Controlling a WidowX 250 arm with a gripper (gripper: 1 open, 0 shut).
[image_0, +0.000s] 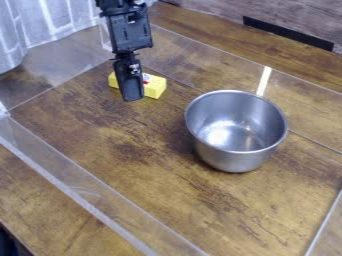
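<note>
My black gripper (131, 86) hangs over the upper left of the wooden table, shut, with nothing visible between its fingers. Just behind and right of its tip lies a yellow block (152, 86), partly hidden by the gripper. A steel pot (235, 130) stands upright on the table at the right, apart from both.
The wooden surface (147, 190) is bare across the front and middle. Clear panels or edges run along the left and right sides, with a pale object at the upper left. A white strip (263, 81) lies behind the pot.
</note>
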